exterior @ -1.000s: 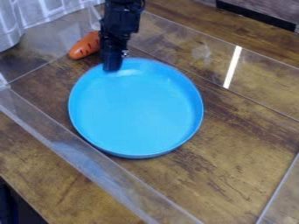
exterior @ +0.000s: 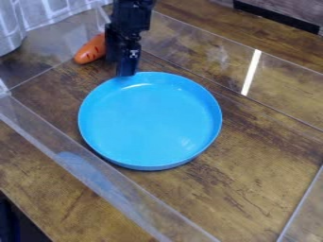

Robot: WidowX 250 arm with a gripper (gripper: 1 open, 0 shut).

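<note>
A large blue plate (exterior: 149, 121) lies on the wooden table in the middle of the view. Behind it, at the top, my dark gripper (exterior: 123, 59) is low over the table beside the plate's back rim, open as far as its dark fingers show. An orange carrot (exterior: 90, 48) lies to the left of the gripper, partly hidden by it.
Bare wooden table (exterior: 259, 161) fills the right side. A white cloth (exterior: 25, 19) is at the top left. Transparent edging runs along the lower left and right of the surface.
Since one second ago the blue plate's back rim has dropped slightly. Little differs from a second ago.
</note>
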